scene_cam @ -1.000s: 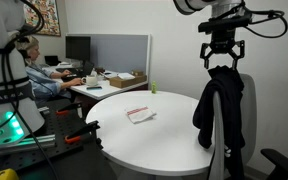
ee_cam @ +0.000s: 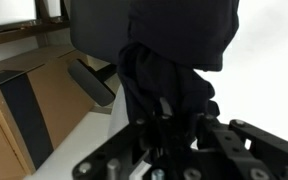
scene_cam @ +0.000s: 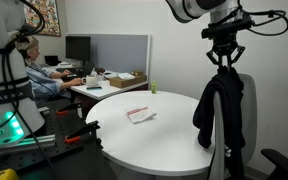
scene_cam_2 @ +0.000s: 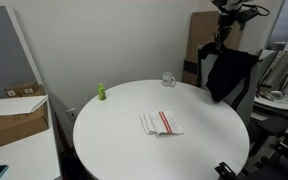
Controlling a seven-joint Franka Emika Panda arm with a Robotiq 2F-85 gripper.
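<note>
A black cloth garment (scene_cam: 228,112) hangs draped over the back of a chair (scene_cam: 248,100) at the right of the table. Directly above its top edge, my gripper (scene_cam: 224,66) points down, its fingertips close together at the cloth. In the second exterior view the garment (scene_cam_2: 229,72) hangs beyond the table's far right side, beneath the gripper (scene_cam_2: 220,46). Dark folds of the garment (ee_cam: 184,30) fill the middle of the wrist view and reach down to the fingers. Whether the fingers are closed on it is hidden in the dark.
On the white round table (scene_cam_2: 194,155) lie a folded white cloth with red marks (scene_cam_2: 162,123), a white mug (scene_cam_2: 168,78) and a green bottle (scene_cam_2: 101,91). Most of the tabletop is clear. Cardboard boxes (scene_cam_2: 17,128) stand at the left.
My fingers were wide apart above the garment; now they are lower and much closer together. The garment's top edge looks slightly peaked between them.
</note>
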